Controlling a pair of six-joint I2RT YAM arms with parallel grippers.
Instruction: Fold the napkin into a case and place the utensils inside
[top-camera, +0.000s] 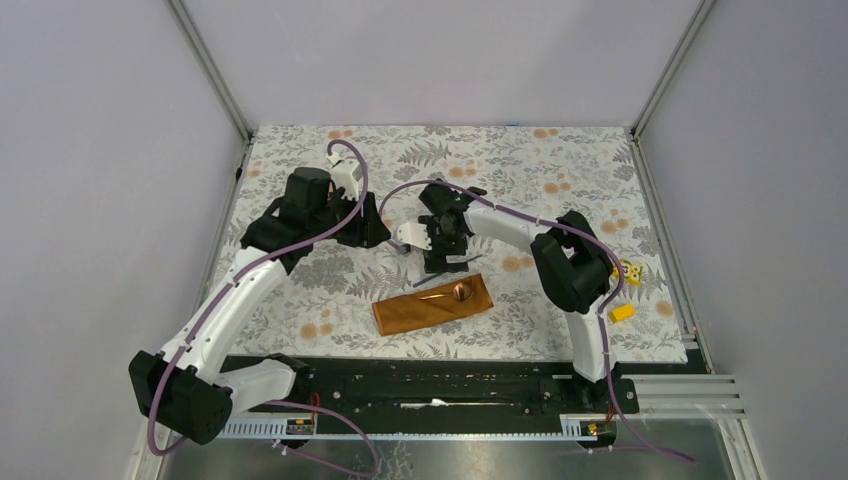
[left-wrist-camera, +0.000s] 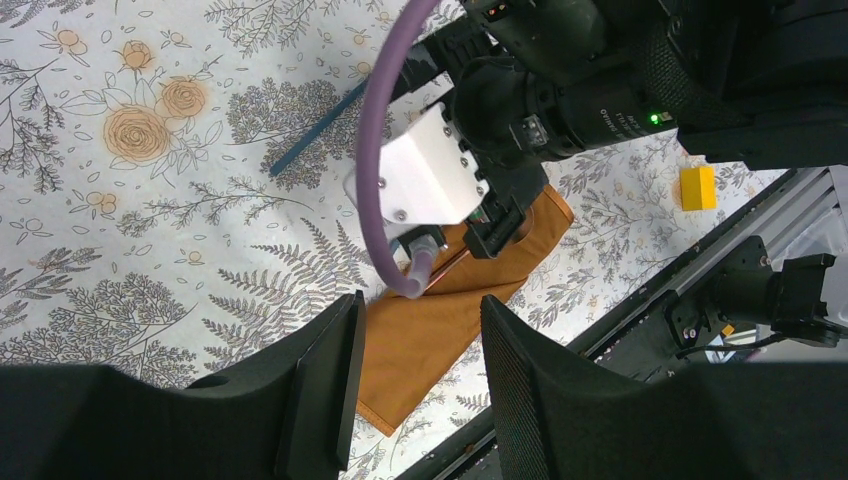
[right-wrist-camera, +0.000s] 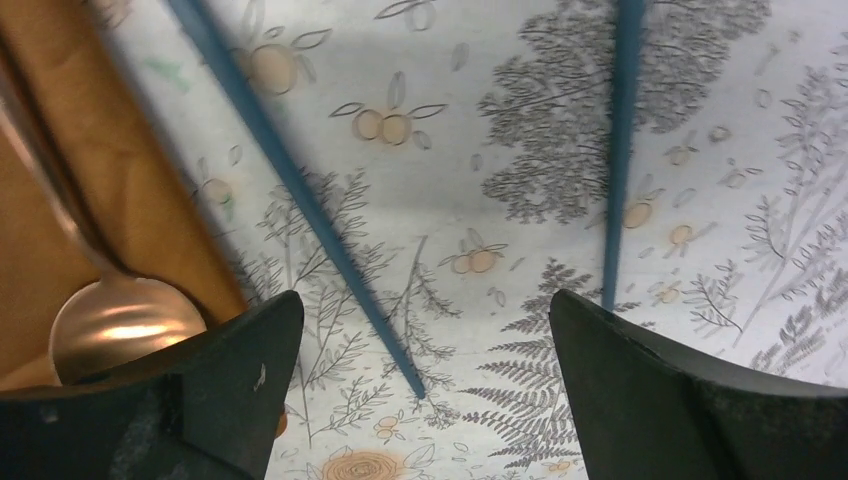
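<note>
The brown napkin (top-camera: 395, 315) lies folded as a strip near the table's front middle, a copper spoon (top-camera: 461, 291) (right-wrist-camera: 130, 320) on it. Beside it on the cloth lies a blue chopstick (right-wrist-camera: 300, 190), seen in the right wrist view along with a second blue chopstick (right-wrist-camera: 621, 150) farther right. My open right gripper hangs over the cloth, the end of the first chopstick lying between its fingers; the top view shows it just behind the napkin. My left gripper stands open to the upper left, empty, with the right arm crossing its view.
A yellow patterned toy (top-camera: 628, 271) and a yellow block (top-camera: 621, 312) lie at the table's right, partly near my right arm. The back of the table and its left part beside the left arm show bare patterned cloth.
</note>
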